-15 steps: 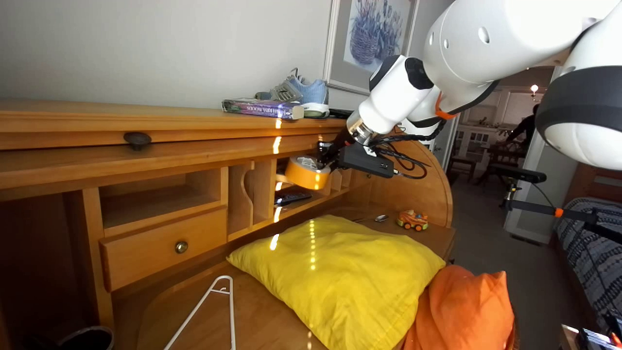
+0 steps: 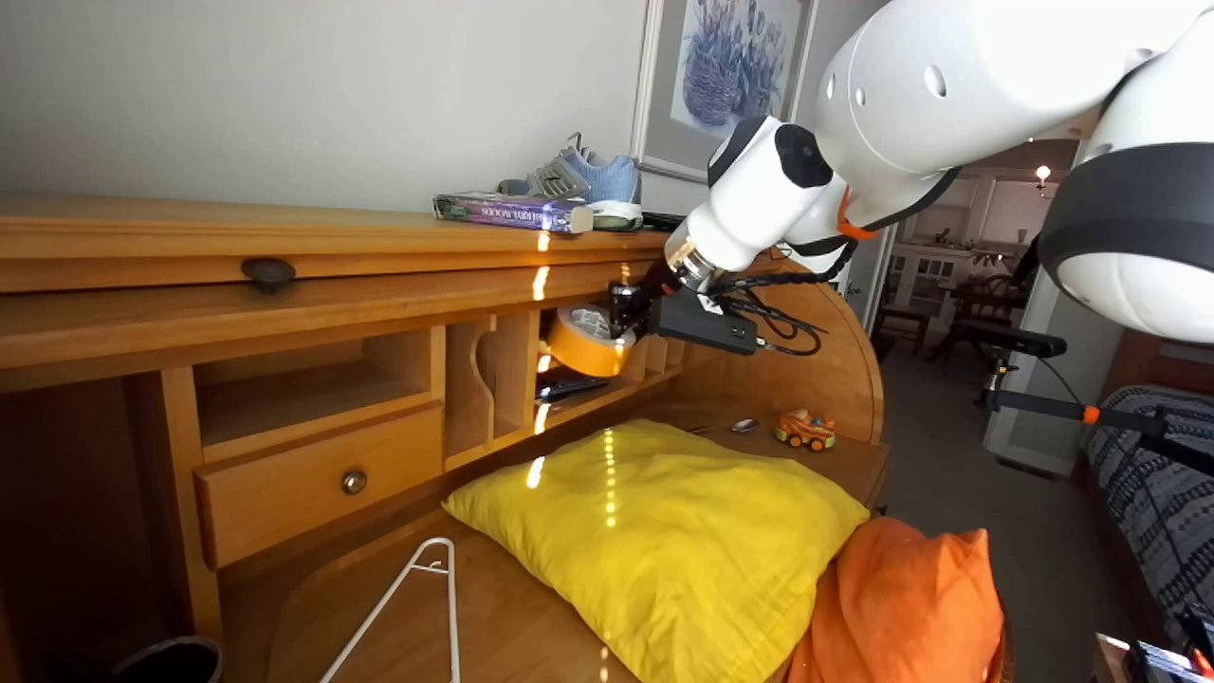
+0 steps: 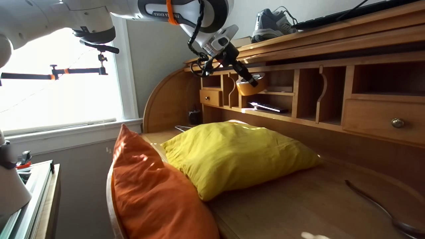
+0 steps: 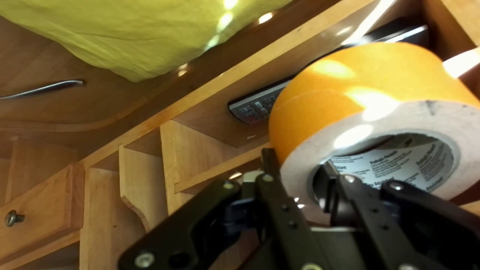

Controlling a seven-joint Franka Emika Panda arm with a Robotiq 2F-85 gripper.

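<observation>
An orange roll of tape [image 2: 591,341] is held up in front of the desk's cubbyholes, above the yellow pillow [image 2: 671,512]. My gripper is shut on the roll's wall, one finger outside and the other inside the ring. In the wrist view the tape roll [image 4: 360,85] fills the right side, its printed white core showing through the hole. Exterior view 2 has the tape roll [image 3: 247,87] before the middle cubby, partly covered by my gripper [image 3: 252,80].
Below the roll, a black remote [image 4: 256,105] lies in a lower cubby. A book [image 2: 512,212] and a shoe [image 2: 586,182] rest on the desk top. An orange pillow [image 3: 155,191] lies at the desk's edge; a white hanger [image 2: 450,603] and a toy car [image 2: 805,431] are on the desktop.
My gripper and the tape roll have moved a little to the left in exterior view 1. The roll is still gripped, and the pillows and desk items have stayed put.
</observation>
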